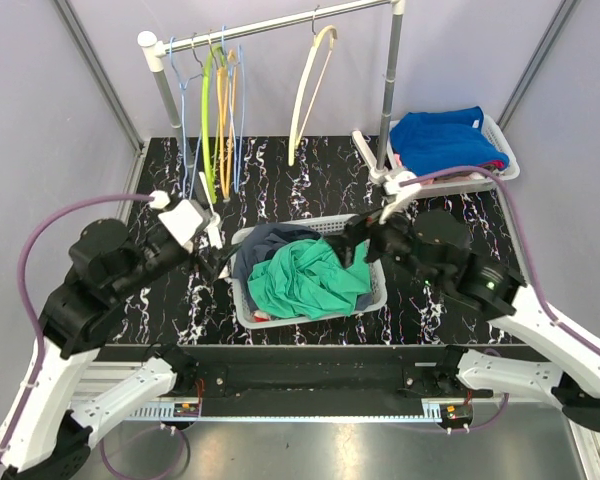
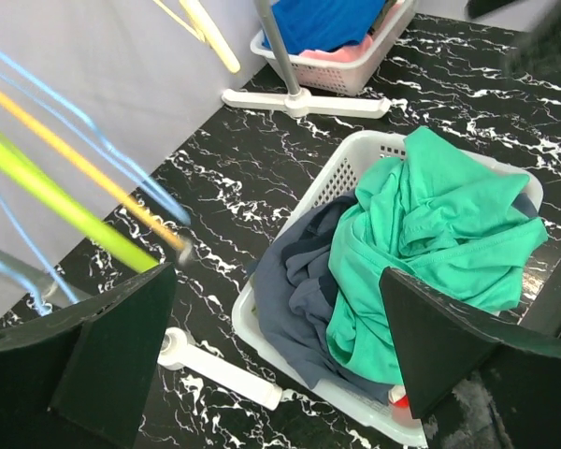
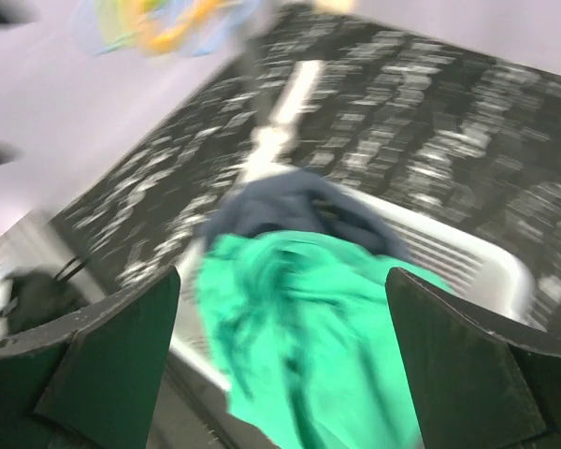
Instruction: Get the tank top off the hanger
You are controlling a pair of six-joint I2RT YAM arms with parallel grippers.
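Note:
A green garment (image 1: 305,278), its shape crumpled so I cannot tell if it is the tank top, lies in the white basket (image 1: 379,290) over dark grey cloth (image 1: 270,245). The pale yellow hanger (image 1: 305,85) hangs bare from the rack. Left of the basket's rim, my left gripper (image 1: 218,262) is open; its wrist view shows nothing between the fingers. My right gripper (image 1: 348,240) stands open above the basket's right part, the green garment below and beyond its fingers (image 3: 458,365) in the right wrist view.
Several blue, green and orange hangers (image 1: 220,120) hang empty at the rack's left, close above my left arm. A second basket (image 1: 500,150) holding blue cloth (image 1: 440,140) stands at the back right. The rack's foot (image 1: 370,155) rests on the black marbled table.

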